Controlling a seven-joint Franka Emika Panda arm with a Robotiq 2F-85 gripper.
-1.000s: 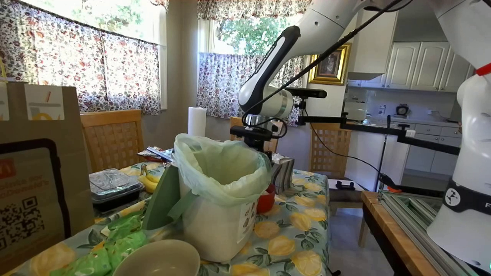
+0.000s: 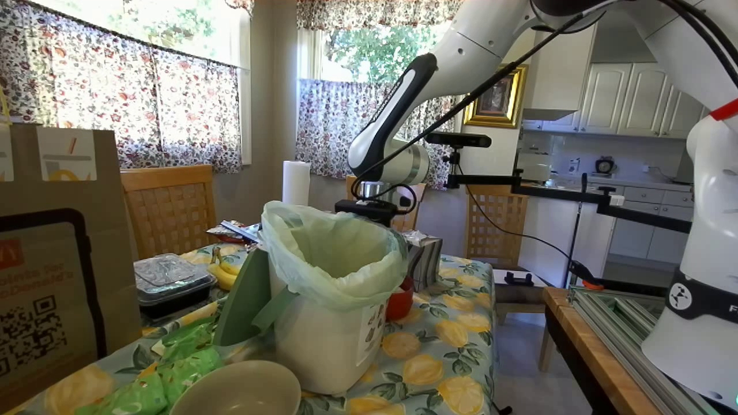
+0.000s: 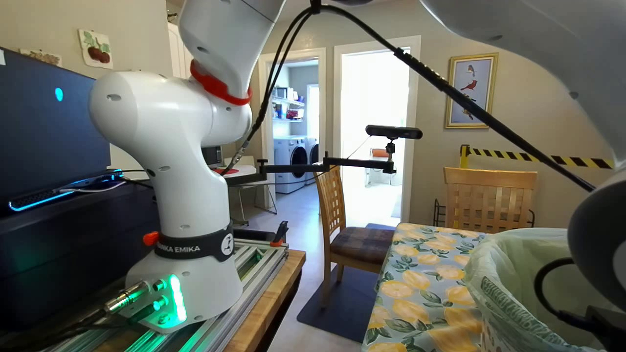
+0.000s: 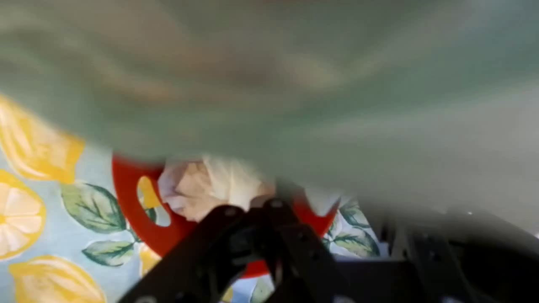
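My gripper points down just behind the lined bin, and the bin hides its fingertips in exterior view 1. A red bowl lies below the dark gripper parts in the wrist view. Crumpled whitish paper is in that bowl, partly covered from sight by the gripper. How far the fingers stand apart is unclear, and no object shows clearly held. The white bin has a pale green liner folded over its rim. A blurred pale green and grey surface fills the upper wrist view.
A beige bowl and green packaging lie in front of the bin. Left are a black container, bananas and a paper bag. A striped box stands behind; the table's right side is clear.
The gripper has moved a little left and lower in exterior view 1, further behind the bin. The bin and the other table objects look unmoved.
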